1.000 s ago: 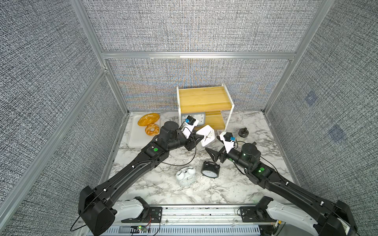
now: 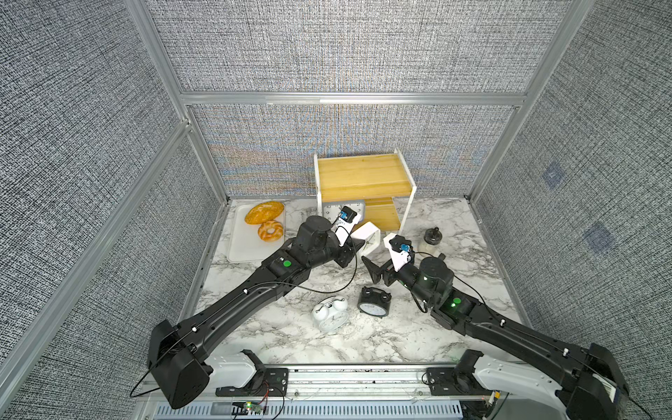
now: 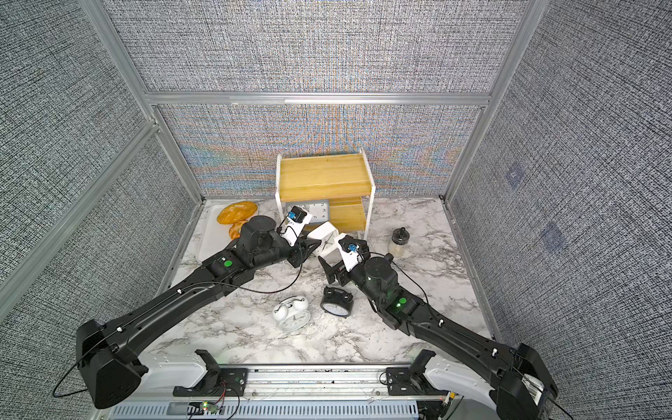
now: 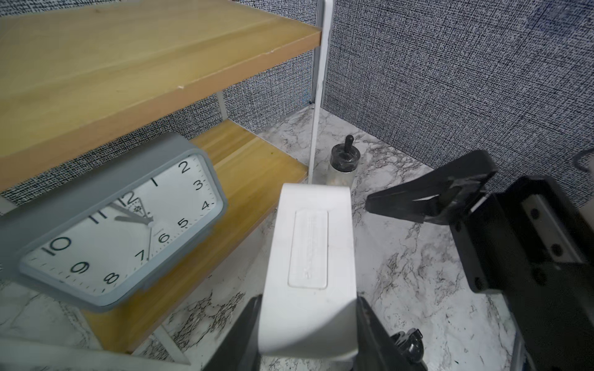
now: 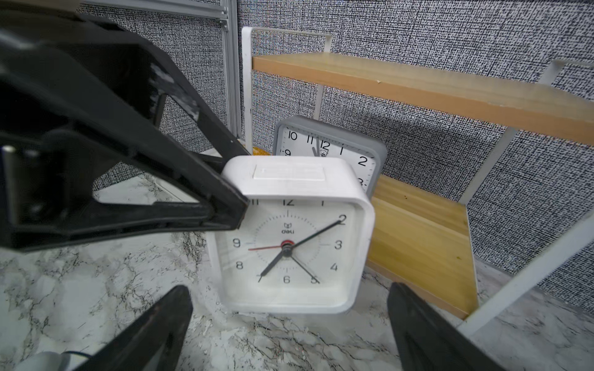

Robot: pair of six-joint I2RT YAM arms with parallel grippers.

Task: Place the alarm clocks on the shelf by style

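Note:
A white square alarm clock [image 5: 289, 247] hangs upright in front of the shelf [image 2: 364, 178], its face toward the right wrist camera. My left gripper is shut on its front and back, one finger over the dial's edge and one behind. My right gripper stands open facing the dial, its fingers apart and short of the clock. A grey rectangular clock [image 4: 130, 225] stands on the lower board, at the left. Two twin-bell clocks, one white [image 2: 330, 313] and one black [image 2: 374, 301], are on the table in front of the arms.
Behind the right arm stands a glass jar with a dark lid [image 3: 399, 241]. A white tray [image 2: 241, 245] with bread lies at the left. The right part of the lower board [image 5: 427, 241] is bare.
The white square clock has turned, so its top now shows more from above. My right gripper has come closer to it, and my left arm has shifted slightly right.

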